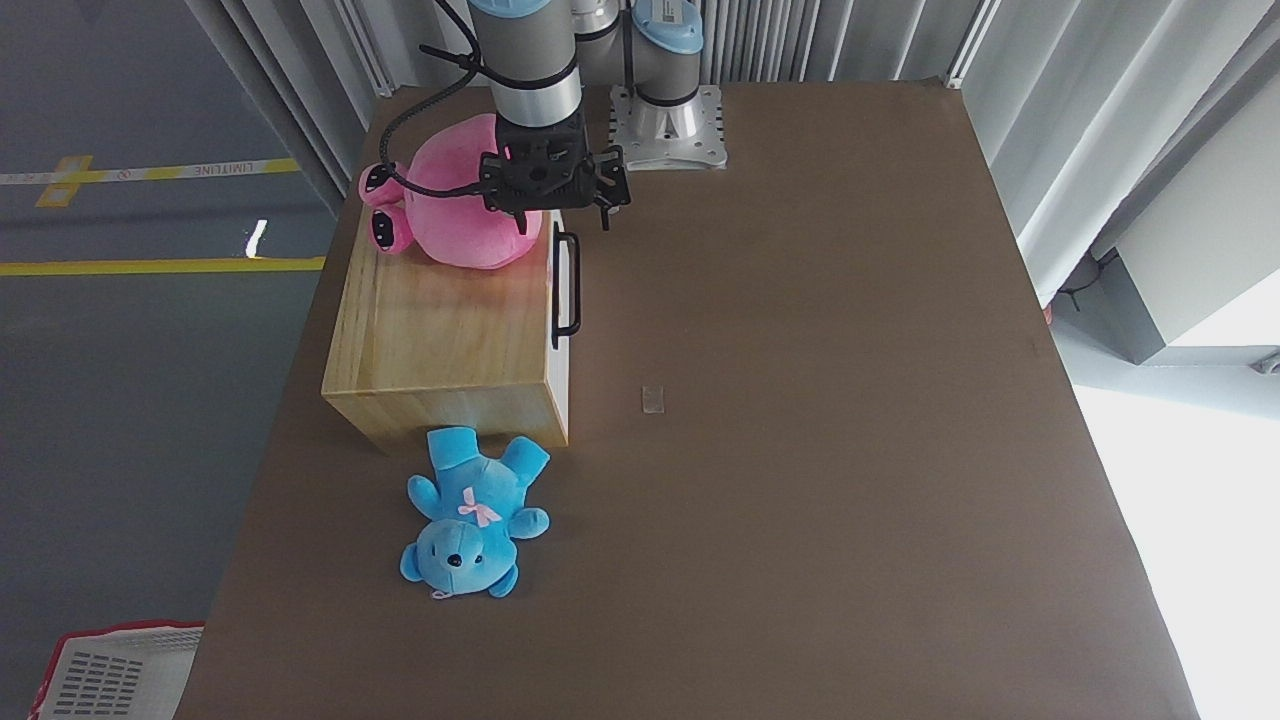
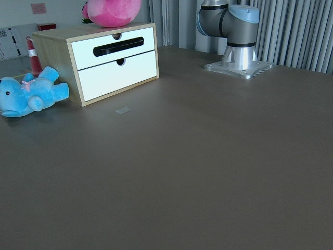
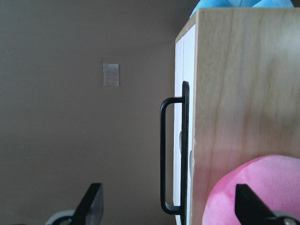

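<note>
A wooden two-drawer cabinet [image 1: 432, 336] with white fronts [image 2: 117, 75] and a black handle [image 3: 164, 150] stands on the table, both drawers shut. A pink plush toy [image 1: 468, 234] rests on its top. A blue teddy bear [image 1: 474, 534] lies beside the cabinet's near end. My gripper is open above the cabinet's far end, over the pink toy and handle side, with nothing seen between its fingers.
The brown table [image 1: 840, 420] is clear to the right of the cabinet, apart from a small grey patch [image 3: 110, 74]. The arm's base plate [image 2: 238, 70] stands at the back. A white basket [image 1: 114, 678] is off the table at lower left.
</note>
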